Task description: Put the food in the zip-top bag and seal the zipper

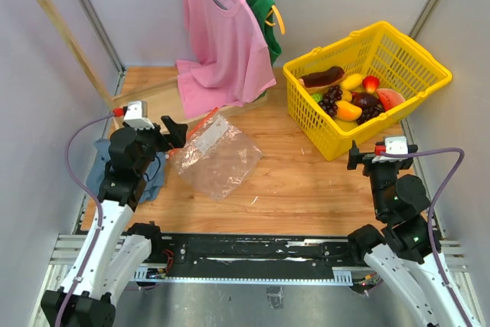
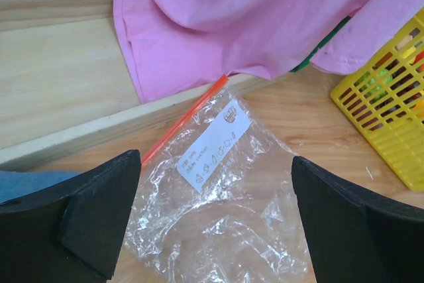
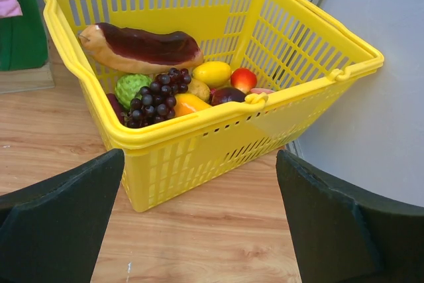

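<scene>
A clear zip top bag [image 1: 218, 160] with an orange zipper strip and white label lies flat on the wooden table, left of centre. My left gripper is open above it, nothing between its fingers. The toy food, including grapes [image 3: 159, 103], a long brown eggplant-like piece [image 3: 142, 48], a lemon [image 3: 212, 72] and a red apple [image 3: 242, 79], lies in a yellow basket [image 1: 321, 128] at the right. My right gripper stands open in front of that basket, empty.
Pink shirt [image 1: 222, 51] and green garment hang from a wooden rack [image 1: 76, 44] at the back left, the pink one draped onto its base. A blue cloth [image 1: 153, 178] lies beside the left arm. The table's middle front is clear.
</scene>
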